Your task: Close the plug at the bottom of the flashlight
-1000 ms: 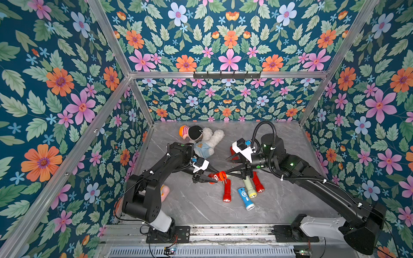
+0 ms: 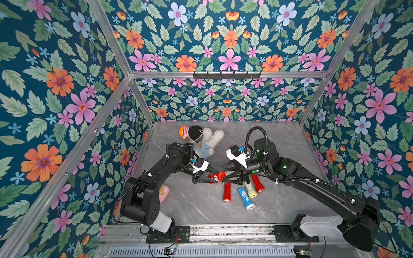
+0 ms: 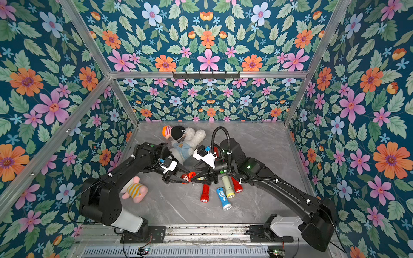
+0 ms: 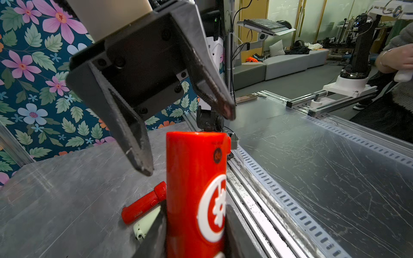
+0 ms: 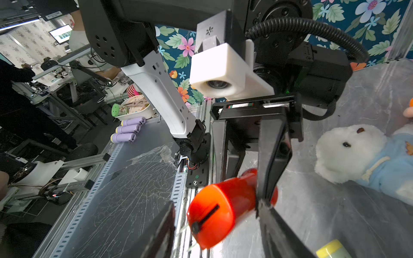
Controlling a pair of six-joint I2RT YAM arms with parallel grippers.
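Observation:
A red flashlight (image 4: 189, 180) with a white emblem sits between the fingers of my left gripper (image 2: 212, 178), pointing toward the right one. Its end with a dark slot (image 5: 210, 212) faces the right wrist camera; a thin light piece shows beside it, too small to make out. My right gripper (image 2: 224, 174) stands part open at that end, its fingers either side of it in the right wrist view, apparently not touching.
Red flashlights (image 2: 227, 192) (image 2: 257, 183), a blue one (image 2: 245, 198) and a yellow-green one (image 2: 250, 190) lie below the grippers. A plush bear (image 3: 182, 150) and a pink toy (image 3: 134, 191) lie to the back and left.
My right arm and gripper have moved left, closer to the red flashlight in my left gripper. The left arm has barely moved.

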